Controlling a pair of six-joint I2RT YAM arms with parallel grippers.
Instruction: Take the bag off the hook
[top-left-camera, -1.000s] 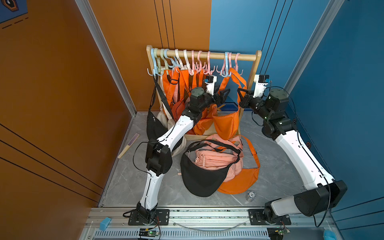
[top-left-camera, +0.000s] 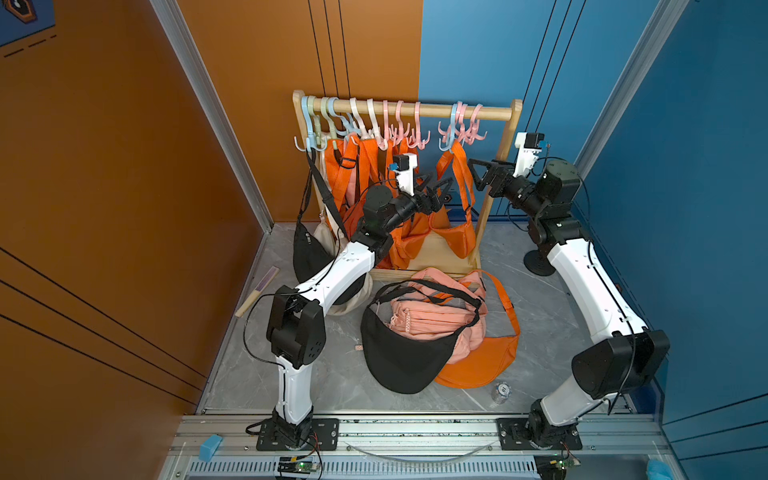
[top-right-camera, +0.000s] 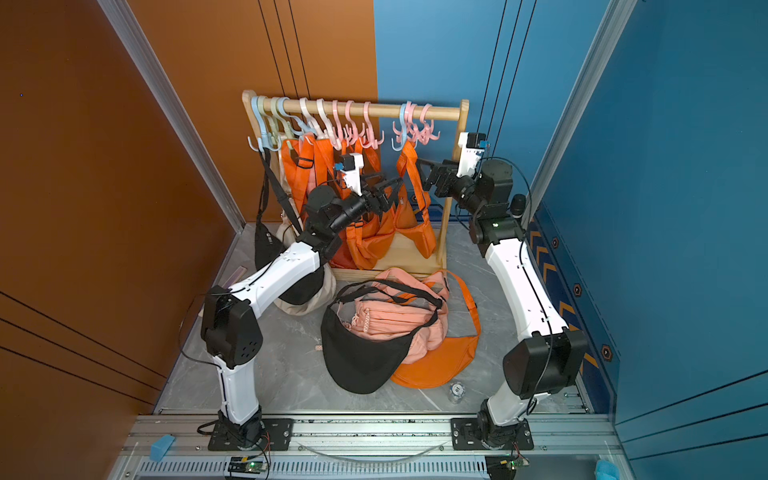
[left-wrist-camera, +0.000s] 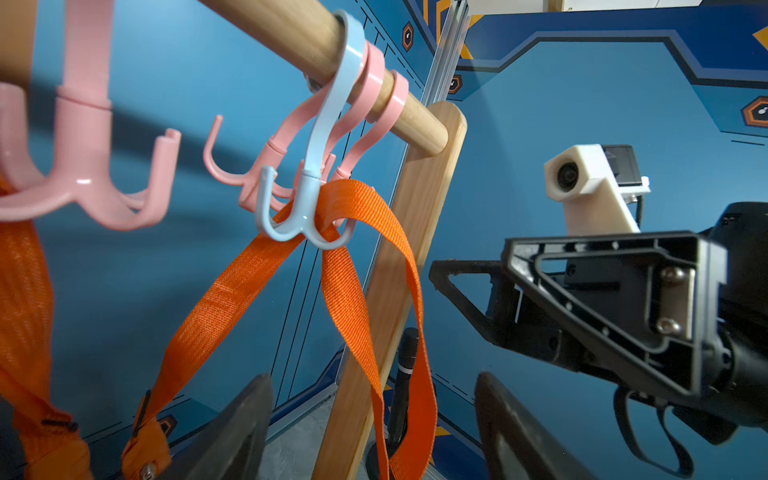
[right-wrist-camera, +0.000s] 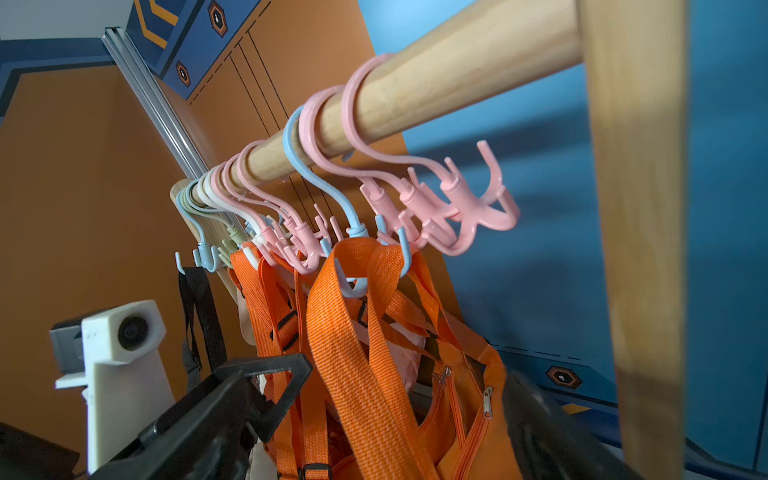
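An orange bag (top-left-camera: 457, 238) hangs by its strap (left-wrist-camera: 354, 205) looped over a blue hook (left-wrist-camera: 303, 209) near the rail's right end, among pink hooks. My left gripper (top-left-camera: 434, 194) is left of the hanging strap, fingers apart, with the strap beyond and between its tips in the left wrist view. My right gripper (top-left-camera: 485, 169) stands open just right of the strap, at about the height of the loop and a little below the hook. The strap shows between its fingers in the right wrist view; I see no grip on it.
More hooks and bags fill the rack's left part. Its wooden post (right-wrist-camera: 632, 240) stands close by my right gripper. Black, pink and orange bags (top-left-camera: 408, 364) lie piled on the floor in front, beside a can (top-left-camera: 501, 392).
My right gripper has risen toward the hook. My left arm has shifted left and back out slightly. The hanging orange bag and strap have shifted a little on the hook.
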